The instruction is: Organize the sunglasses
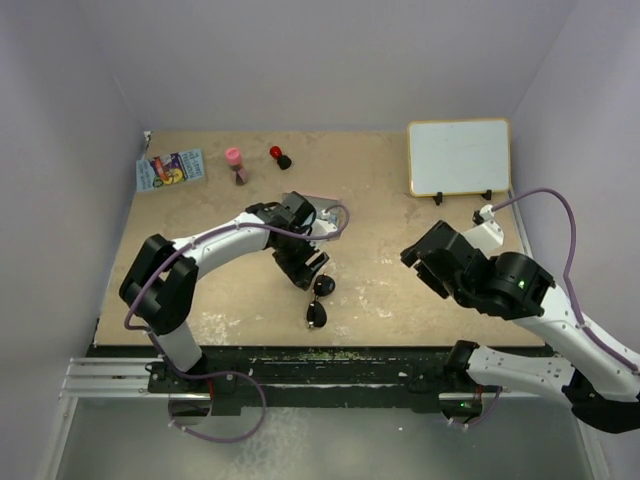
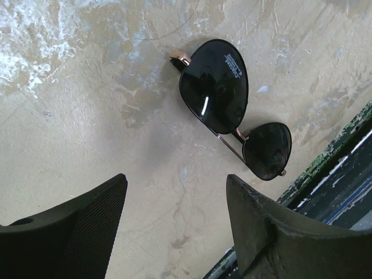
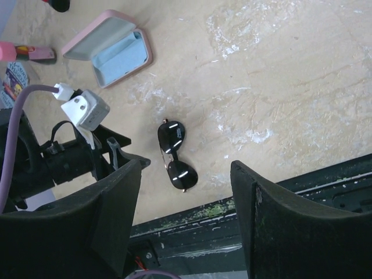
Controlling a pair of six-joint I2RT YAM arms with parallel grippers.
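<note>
Black aviator sunglasses [image 1: 317,313] lie on the table's front-middle; in the left wrist view they [image 2: 214,87] sit just beyond the fingertips, and in the right wrist view they [image 3: 171,136] are near the centre. My left gripper [image 1: 313,266] hangs just behind the sunglasses, open and empty [image 2: 173,189]. My right gripper [image 1: 418,258] is off to the right with a gap between its fingers and nothing in it. An open pink case with pale blue lining [image 3: 119,57] lies behind the left gripper, partly hidden in the top view.
A whiteboard [image 1: 459,156] stands at back right. A colourful card [image 1: 170,170], a pink bottle [image 1: 235,160] and small red-and-black items [image 1: 283,160] lie at the back left. The right middle of the table is clear.
</note>
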